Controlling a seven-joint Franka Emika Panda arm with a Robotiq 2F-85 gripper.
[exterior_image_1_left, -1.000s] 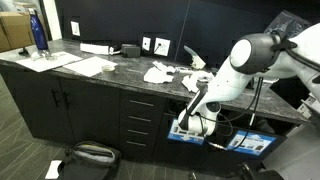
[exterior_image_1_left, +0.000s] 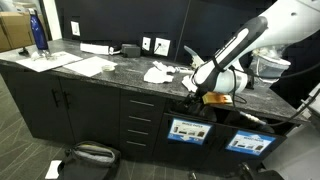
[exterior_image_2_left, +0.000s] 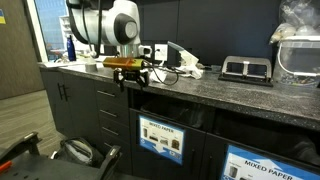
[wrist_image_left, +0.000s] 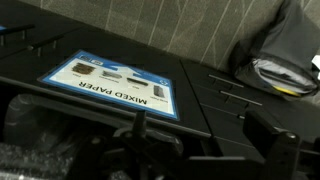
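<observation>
My gripper (exterior_image_1_left: 189, 104) hangs at the counter's front edge, above the pulled-out recycling bin labelled "MIXED PAPER" (exterior_image_2_left: 161, 137). In the wrist view the gripper looks down with its dark fingers apart and nothing between them. The bin's blue-and-white label (wrist_image_left: 112, 84) shows beyond the fingers, and the dark bin opening lies below it. Crumpled white paper or cloth (exterior_image_1_left: 158, 73) lies on the counter, left of the arm. A second labelled bin (exterior_image_2_left: 262, 167) is to the right.
On the dark speckled counter (exterior_image_1_left: 118, 80) are a blue bottle (exterior_image_1_left: 39, 34), flat sheets (exterior_image_1_left: 88, 66), a tape-like roll (exterior_image_1_left: 108, 69) and a hole punch (exterior_image_2_left: 247, 69). A dark bag (exterior_image_1_left: 88, 162) lies on the floor. Open floor stretches before the left cabinets.
The arm has risen from low in front of the open bin up to counter height. The crumpled white items and the bins look unmoved.
</observation>
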